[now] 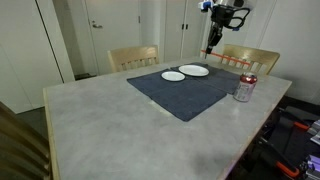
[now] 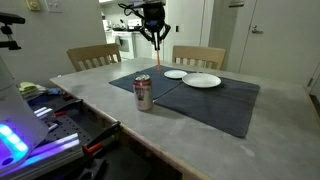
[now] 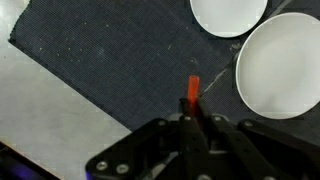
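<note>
An orange-red stick (image 1: 232,60) juts sideways from my gripper (image 1: 209,50), which is shut on it and raised above the far end of the table. In the second exterior view the stick (image 2: 157,60) looks nearly upright under the gripper (image 2: 156,45). Only a short orange piece of the stick (image 3: 193,88) shows in the wrist view, at the tip of my gripper. Below are a larger white plate (image 3: 283,65) and a smaller white plate (image 3: 228,12), both on a dark mat (image 3: 110,60). Nothing lies on the visible parts of the plates.
A metallic can with a reddish label (image 2: 144,93) stands near the table edge, beside the dark mat (image 2: 205,98). Chairs (image 1: 134,57) stand around the table. A wide bare stretch of tabletop (image 1: 90,125) lies left of the mat.
</note>
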